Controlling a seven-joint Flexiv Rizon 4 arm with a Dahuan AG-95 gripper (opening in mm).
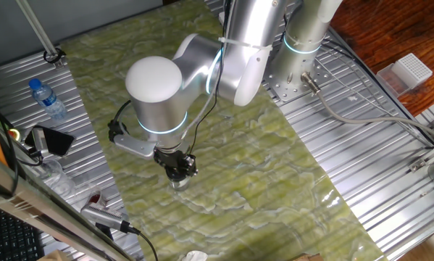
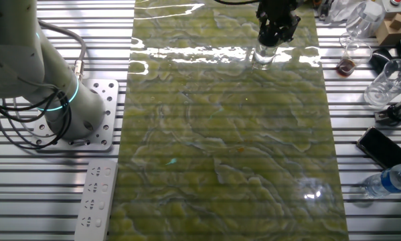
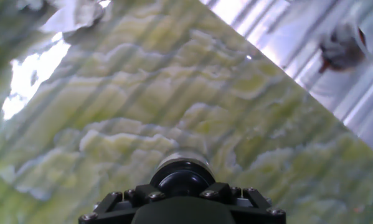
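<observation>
My gripper [image 1: 179, 172] points down over the green marbled sheet [image 1: 253, 159]. At its lower end is a small clear glass [image 2: 264, 56], which shows below the dark fingers in exterior view 2. In the wrist view a dark round shape [image 3: 183, 178] with a pale clear rim sits between the black finger linkages. The fingertips are hidden there, so I cannot tell whether they press on the glass. Whether its base touches the sheet is also unclear.
Along one side lie a water bottle [image 1: 48, 99], a phone [image 1: 52, 141], clear beakers [image 2: 387, 83] and a small vessel of brown liquid [image 2: 346, 65]. A power strip [image 2: 96, 199] lies by the arm's base. Most of the green sheet is bare.
</observation>
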